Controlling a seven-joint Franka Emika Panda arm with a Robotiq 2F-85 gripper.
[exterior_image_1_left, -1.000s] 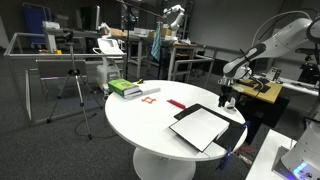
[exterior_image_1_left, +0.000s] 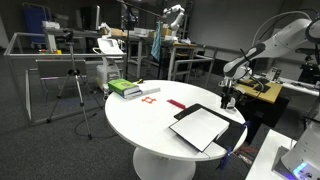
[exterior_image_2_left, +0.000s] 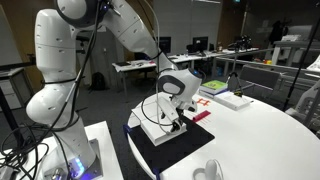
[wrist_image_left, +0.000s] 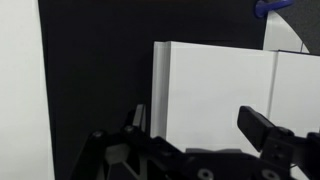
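A white, book-like flat object (wrist_image_left: 215, 95) lies on a black mat (wrist_image_left: 95, 60), with a fold or spine along its left side in the wrist view. The same white object (exterior_image_1_left: 200, 128) is near the round table's front edge in exterior view 1. My gripper is open, its dark fingers apart at the bottom of the wrist view, with part of the white surface visible between them. In exterior view 2 the gripper (exterior_image_2_left: 180, 125) hangs low over the right part of the white object (exterior_image_2_left: 153, 127). Whether it touches the object cannot be told.
A red item (exterior_image_1_left: 177, 103) and an orange item (exterior_image_1_left: 150, 99) lie beyond the mat. Farther back is a green-covered stack (exterior_image_1_left: 125, 87). A white round object (exterior_image_2_left: 213, 170) stands near the front edge in exterior view 2. Much of the white table (exterior_image_2_left: 260, 140) is clear.
The arm's pose differs only slightly from a second ago. The white object and the things on the table have stayed where they were.
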